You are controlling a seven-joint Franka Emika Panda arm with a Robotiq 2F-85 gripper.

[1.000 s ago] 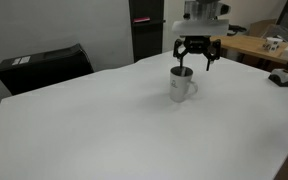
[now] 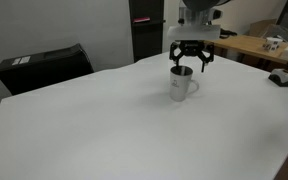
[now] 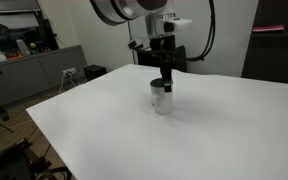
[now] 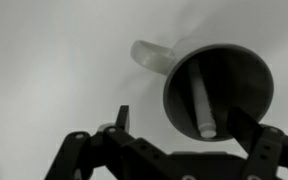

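A white mug [image 2: 179, 88] with a dark inside stands upright on the white table. In the wrist view a pale, pen-like stick [image 4: 200, 98] leans inside the mug [image 4: 171, 85], and the mug's handle points to the upper left. My gripper [image 2: 191, 66] is open, pointing down just over the mug. One finger [image 4: 242, 127] overlaps the mug's rim from the wrist camera, while the other finger [image 4: 122, 120] is outside it; nothing is held. From the second exterior view, the gripper hides part of the mug's [image 3: 162, 102] top.
The white table [image 2: 84, 125] is broadly clear around the mug. A black box-shaped device [image 2: 44, 70] lies at the back left. At the far right, a small black-and-white object [image 2: 284, 77] sits near a wooden table [image 2: 249, 46].
My gripper has shifted a little to the left over the mug in exterior view 1, with its fingers still apart. The mug has not moved.
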